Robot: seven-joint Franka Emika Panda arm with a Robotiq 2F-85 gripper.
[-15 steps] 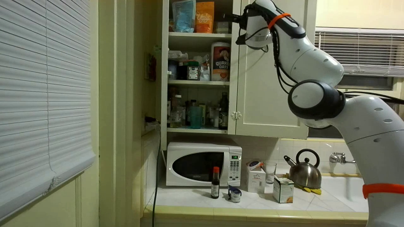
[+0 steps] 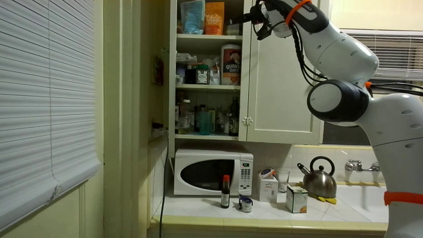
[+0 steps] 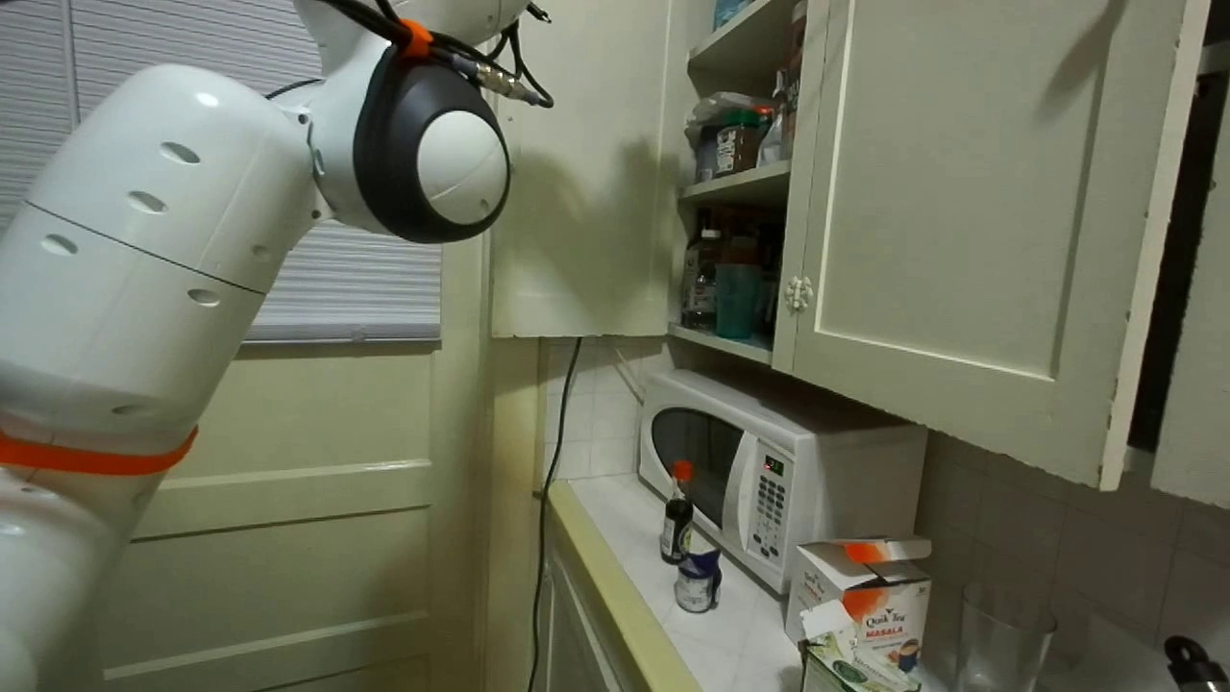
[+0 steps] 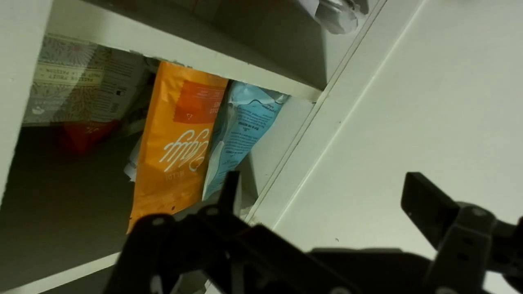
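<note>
My gripper is open, its two dark fingers wide apart with only the pale cabinet surface showing behind the gap. In exterior view 1 the gripper [image 2: 245, 27] is high up, in front of the right side of the open cupboard's top shelf. An orange pouch [image 4: 179, 142] stands on that shelf, and a light blue pouch [image 4: 247, 130] is beside it. Both lie past the left finger in the wrist view, apart from the gap. Exterior view 2 does not show the gripper.
Lower shelves hold an oats canister [image 2: 231, 65] and several bottles. The closed cabinet door [image 2: 285, 91] is to the right. On the counter are a microwave [image 2: 206, 170], a red-capped bottle [image 2: 225, 194], a small container [image 2: 246, 204], boxes, a glass and a kettle [image 2: 320, 182].
The arm has shifted back to the right, and the gripper is turned differently, sitting slightly lower at the fingertips. Pouches and counter items have stayed in place.
</note>
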